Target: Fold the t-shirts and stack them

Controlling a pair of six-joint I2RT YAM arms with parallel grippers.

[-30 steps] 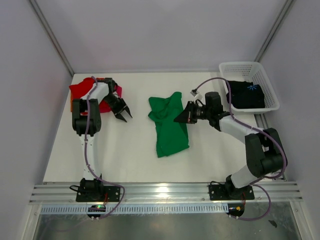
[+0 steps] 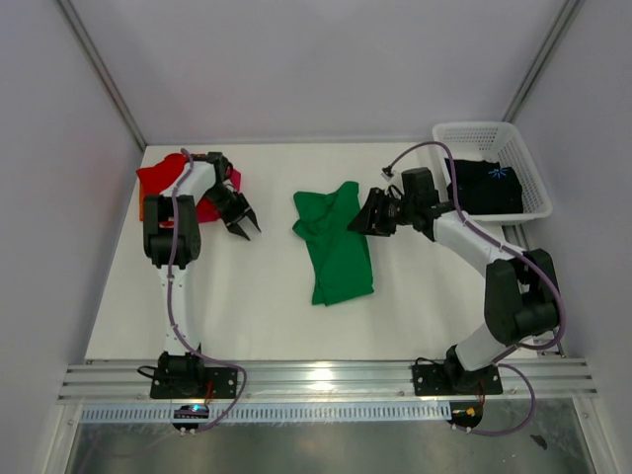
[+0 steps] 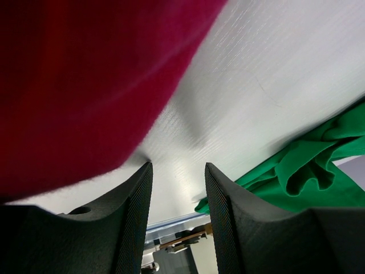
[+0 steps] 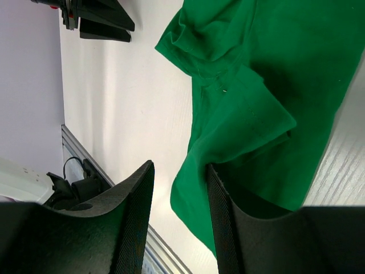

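A green t-shirt (image 2: 341, 257) lies partly bunched in the middle of the table, with a flap of it raised in the right wrist view. My right gripper (image 2: 363, 222) is over the shirt's right side, its fingers apart. In that wrist view the green cloth (image 4: 239, 120) passes behind the right finger (image 4: 219, 200), and none shows gripped between the fingers. At the far left, red folded shirts (image 2: 163, 176) lie stacked. My left gripper (image 2: 247, 225) stands open beside them, with bare table between its fingers; a dark red cloth edge (image 3: 102, 114) is close by.
A white basket (image 2: 533, 188) holding black cloth (image 2: 484, 188) stands at the back right. The table (image 2: 257, 316) is bare at the front and between the red stack and the green shirt.
The green shirt's lower part has shifted, its lower left corner moving slightly right. My right gripper's fingers have spread and it has turned a little. The left arm has stayed still.
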